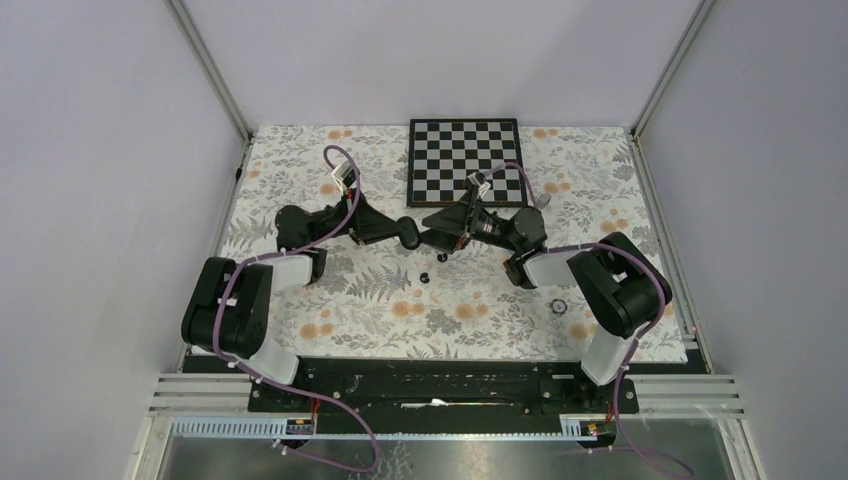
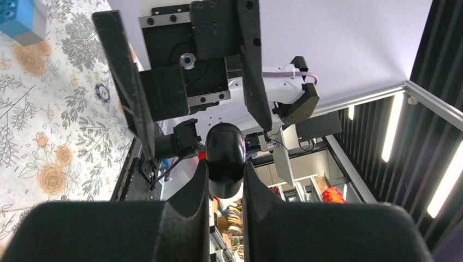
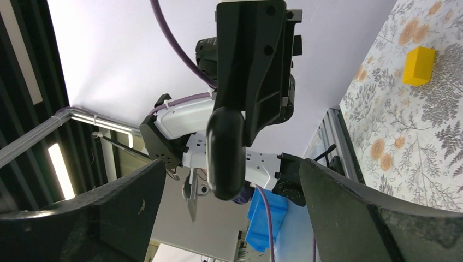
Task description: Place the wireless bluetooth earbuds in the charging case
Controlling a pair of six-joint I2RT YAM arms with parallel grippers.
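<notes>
The black, rounded charging case [image 2: 225,158] is pinched between the fingertips of my left gripper [image 1: 398,235], held up off the table. My right gripper is open, its fingers [image 3: 341,202] spread wide on either side of the case as seen in the right wrist view. Whether they touch it cannot be told. From above, the right fingertips lie close against the right side of the case [image 1: 408,233]. Two small black earbuds rest on the table: one earbud [image 1: 425,278] just below the grippers, the other earbud [image 1: 442,258] partly beside the right gripper.
A black-and-white checkerboard [image 1: 462,150] lies at the back middle. A yellow block [image 3: 419,66] sits under the left arm, and a blue block [image 2: 19,19] near the right one. A small round ring [image 1: 558,307] lies at front right. The table's front middle is bare.
</notes>
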